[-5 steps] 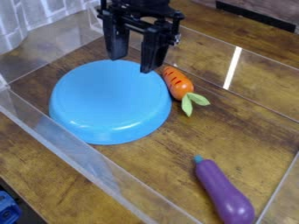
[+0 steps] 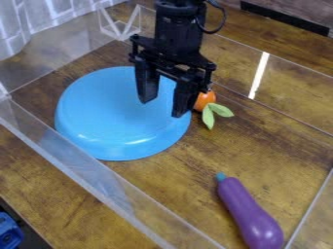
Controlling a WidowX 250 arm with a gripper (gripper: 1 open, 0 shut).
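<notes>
My black gripper (image 2: 164,89) hangs over the back right part of a blue round plate (image 2: 111,122), its two fingers spread apart and open, with nothing visible between them. It partly hides an orange carrot (image 2: 204,99) with green leaves (image 2: 213,114) lying just right of the plate. A purple eggplant (image 2: 252,214) with a teal tip lies at the lower right of the wooden surface.
Clear plastic walls (image 2: 72,170) border the area at left and front. A blue object (image 2: 8,231) sits outside at the lower left. The wooden floor (image 2: 156,195) is bare between the plate and the eggplant, and at the right.
My gripper has come down and forward over the plate, now covering more of the plate and carrot. The plate, carrot and eggplant look unmoved.
</notes>
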